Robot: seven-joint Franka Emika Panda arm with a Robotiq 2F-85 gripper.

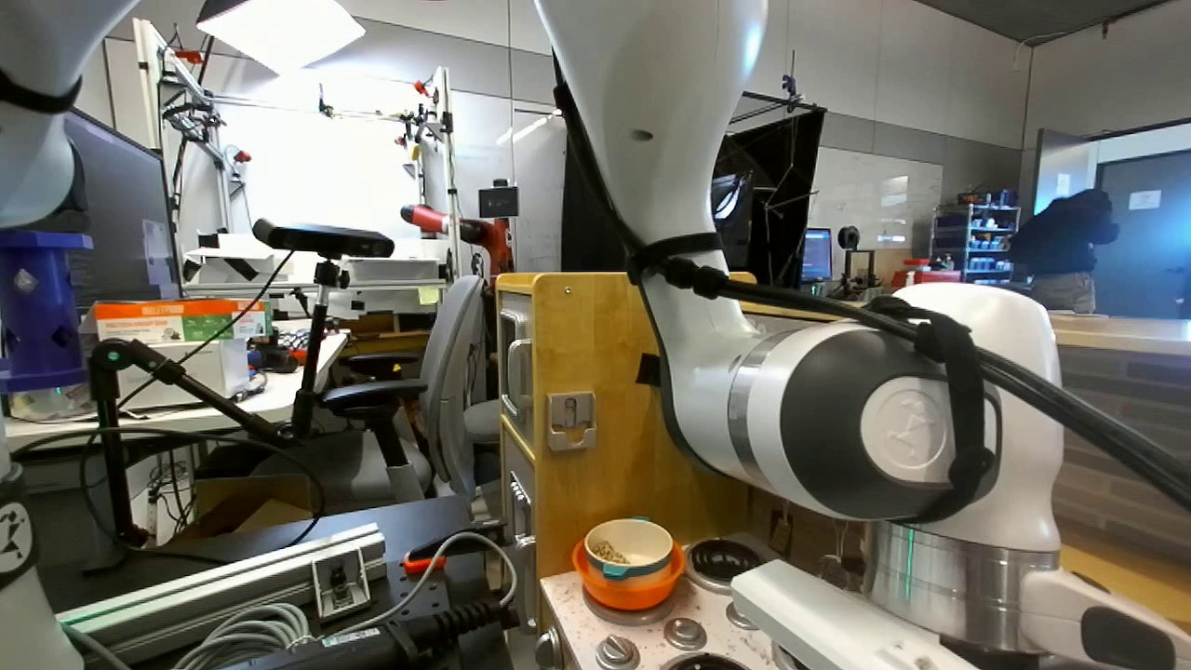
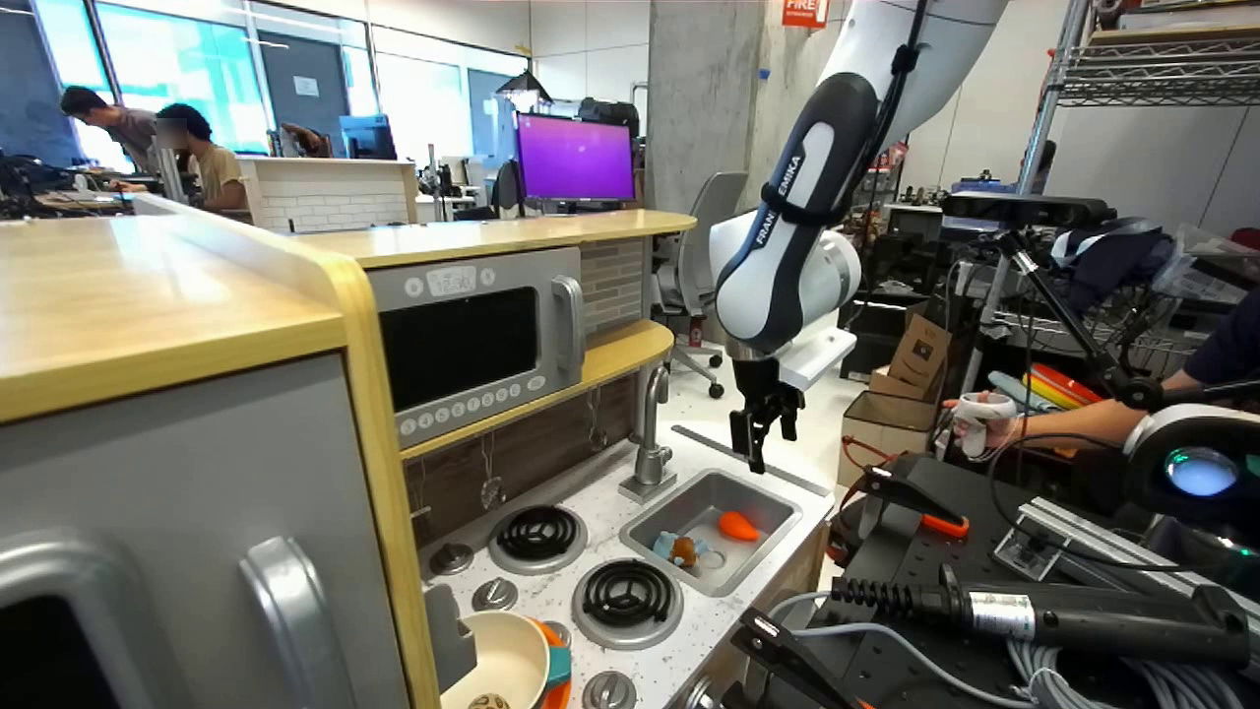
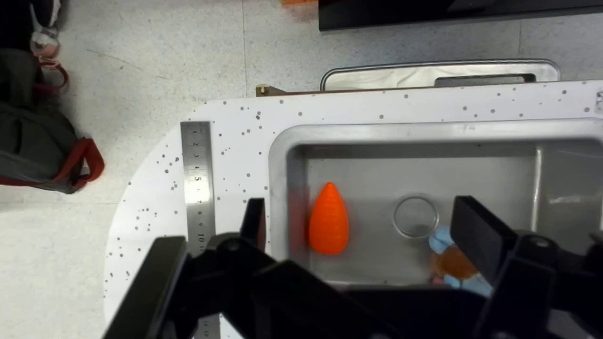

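Note:
My gripper hangs above the sink with its fingers wide apart and nothing between them. In the wrist view, an orange carrot-shaped toy (image 3: pixel 329 223) lies on the sink floor by the left wall, between and below the fingers. A blue and brown toy (image 3: pixel 455 261) is in the sink near the right finger, which partly covers it. Exterior view 2 shows the gripper (image 2: pixel 768 442) above the far side of the metal sink (image 2: pixel 653 534), clear of both toys. In exterior view 1 the fingers are out of frame.
A steel ruler (image 3: pixel 198 186) lies on the counter beside the sink. The faucet (image 2: pixel 651 431) rises behind the basin. On the stove, a cream pot (image 1: pixel 628 545) sits in an orange bowl (image 1: pixel 632 596). A microwave (image 2: pixel 478 337) is mounted above the counter.

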